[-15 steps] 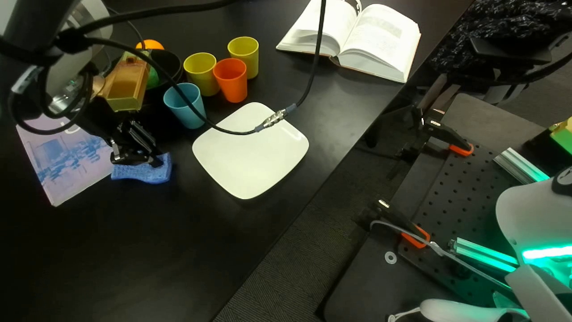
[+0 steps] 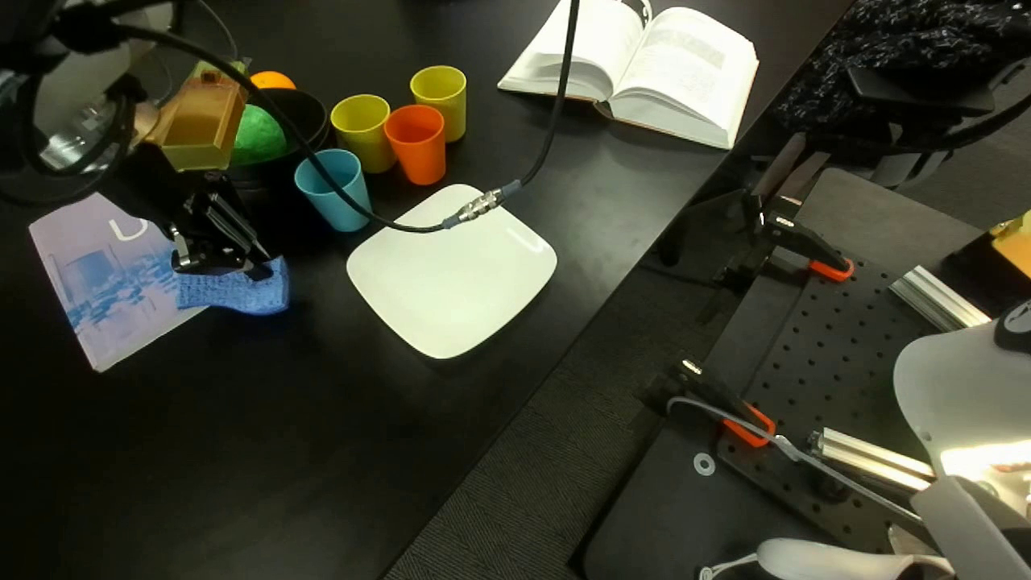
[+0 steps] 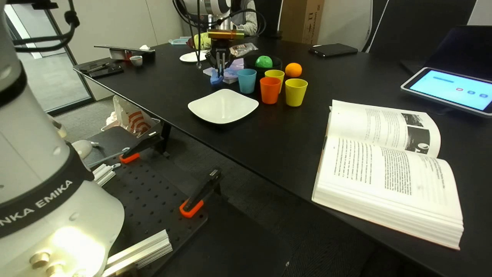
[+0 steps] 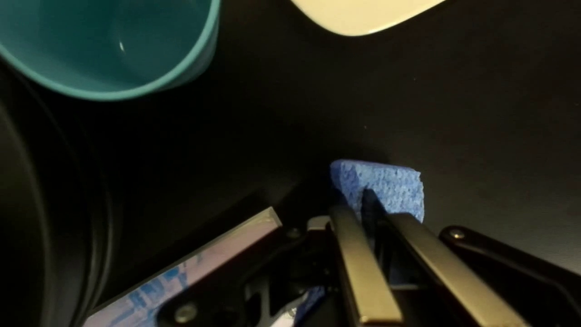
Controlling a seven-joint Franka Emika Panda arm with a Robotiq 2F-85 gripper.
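A blue sponge [image 2: 250, 289] is pinched by my gripper [image 2: 221, 266] near the left end of the black table, beside and partly over a white and blue booklet [image 2: 108, 275]. In the wrist view, one end of the sponge [image 4: 400, 188] sticks out past the fingers [image 4: 363, 261], which are shut on it. Exterior view 2 has the sponge [image 3: 216, 79] low at my gripper [image 3: 220, 74]; whether it touches the surface beneath, I cannot tell.
Close by stand a light blue cup [image 2: 333, 188], an orange cup [image 2: 417, 143], two yellow cups and a black bowl [image 3: 276, 62] with a green ball. A white plate [image 2: 452, 280] lies farther right; beyond is an open book [image 2: 638, 68]. The table's front stretch is bare.
My gripper and the sponge in it have shifted left and slightly toward the back, farther over the booklet. The base light went from green to white.
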